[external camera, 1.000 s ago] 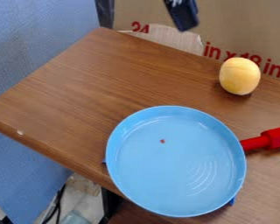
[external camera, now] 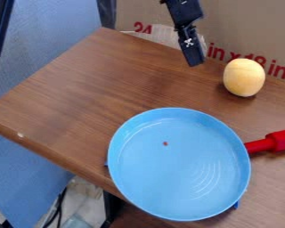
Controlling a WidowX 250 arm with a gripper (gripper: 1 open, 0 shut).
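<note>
A dark gripper (external camera: 189, 46) hangs in the air at the top centre, its fingers pointing down, left of and higher in the view than a pale yellow round fruit (external camera: 244, 77) on the wooden table. Whether its fingers are open or shut is unclear from this angle. A light blue plate (external camera: 178, 165) lies at the front right of the table, with a small red speck on it. A red cylindrical handle (external camera: 270, 142) reaches in from the right edge beside the plate.
The left and middle of the wooden table (external camera: 85, 89) are clear. A cardboard box (external camera: 246, 27) stands behind. Cables hang below the table's left edge.
The gripper has come down from the top edge over the last second. The objects on the table have not moved.
</note>
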